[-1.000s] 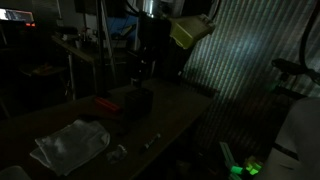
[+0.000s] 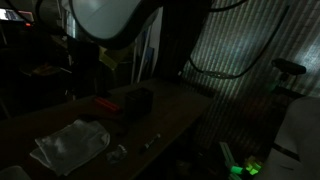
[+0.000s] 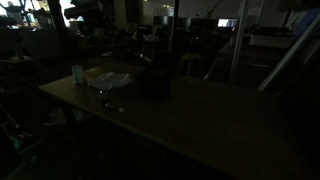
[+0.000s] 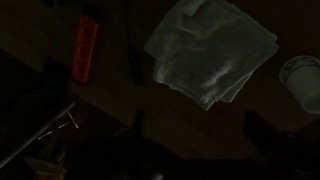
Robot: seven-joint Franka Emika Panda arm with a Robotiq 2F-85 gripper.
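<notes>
The scene is very dark. A pale folded cloth (image 2: 72, 146) lies on the table; in the wrist view the same cloth (image 4: 210, 50) is ahead of my gripper. Two dim finger shapes stand well apart there, so the gripper looks open, with nothing visible between them. A red strip-like object (image 4: 85, 48) lies to the left of the cloth, and a white cup (image 4: 302, 82) to its right. Beyond the cloth in exterior view 1 stands a dark box (image 2: 138, 102). My fingertips are lost in shadow in that view.
A small pale stick (image 2: 152, 141) and a clear small item (image 2: 117, 153) lie near the table's edge. The table (image 3: 215, 115) has wide bare room on its right in exterior view 2. A corrugated wall (image 2: 235, 60) rises behind.
In exterior view 1 the arm has swung left, from above the dark box towards the cloth's side, and more of its white link fills the top. The table objects look unmoved.
</notes>
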